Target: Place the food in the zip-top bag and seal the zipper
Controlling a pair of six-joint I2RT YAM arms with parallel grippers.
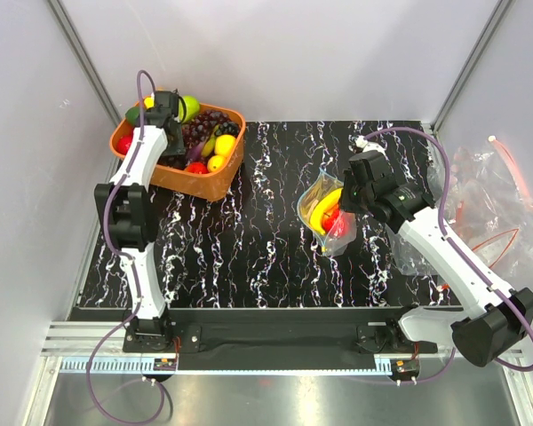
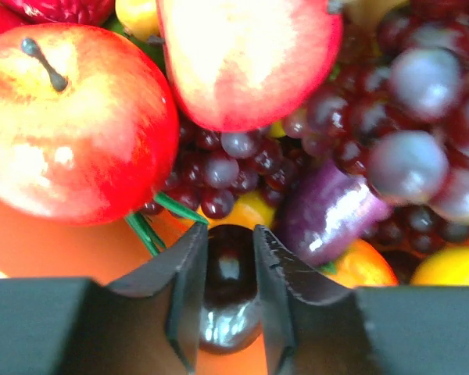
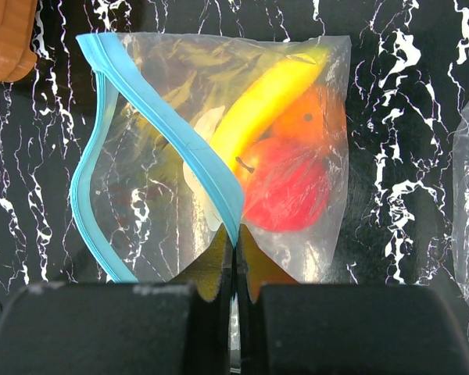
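Note:
Over the orange basket [image 1: 215, 185], my left gripper points down into the produce, part open. A glossy dark fruit [image 2: 228, 320] shows in the gap between its fingers; whether they touch it is unclear. The clear zip top bag [image 3: 152, 195] lies on the table with its blue zipper [image 3: 168, 125] gaping at the mouth. Inside are a yellow banana [image 3: 266, 101], a red apple [image 3: 285, 187], an orange item [image 3: 313, 117] and something pale. My right gripper is shut on the bag's zipper edge at one end of the mouth.
Around the left gripper crowd a large apple [image 2: 78, 125], dark grapes [image 2: 410, 164] and a purple eggplant [image 2: 328, 211]. More clear bags [image 1: 493, 204] lie at the right side. Bare table [image 1: 249, 240] separates basket and bag.

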